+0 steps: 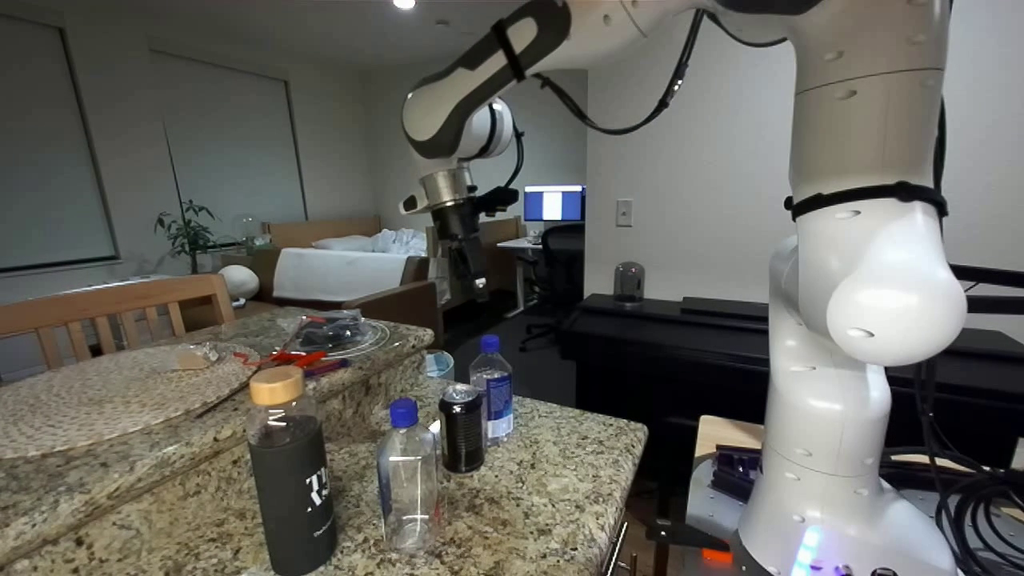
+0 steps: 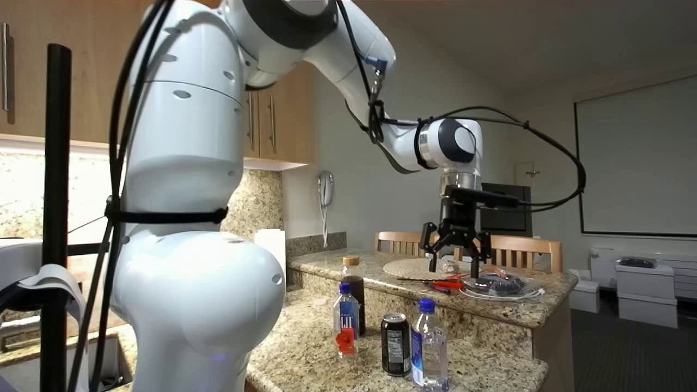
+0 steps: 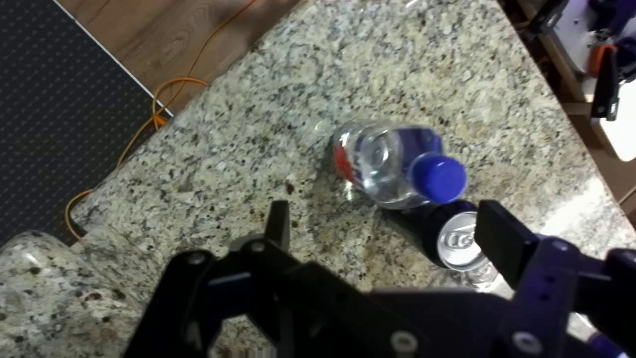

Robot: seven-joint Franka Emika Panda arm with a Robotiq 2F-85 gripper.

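My gripper (image 2: pixel 453 269) hangs in the air above the counter, its two fingers spread wide and nothing between them. Under it in the wrist view stand a clear bottle with a blue cap (image 3: pixel 439 178) and, right beside it, a black can (image 3: pixel 462 239); my right finger (image 3: pixel 504 244) partly overlaps the can there. A second blue-capped bottle (image 1: pixel 408 480) stands closer to the first exterior camera. Near that one is a dark bottle with a wooden lid (image 1: pixel 293 490). All of them are upright on the granite counter (image 1: pixel 566 461).
A raised ledge (image 2: pixel 483 310) runs behind the bottles, carrying a round woven mat (image 1: pixel 115 403), red-handled tools and a bagged black item (image 2: pixel 500 283). The counter's corner beside the bottle and can is bare, with open floor beyond its edge.
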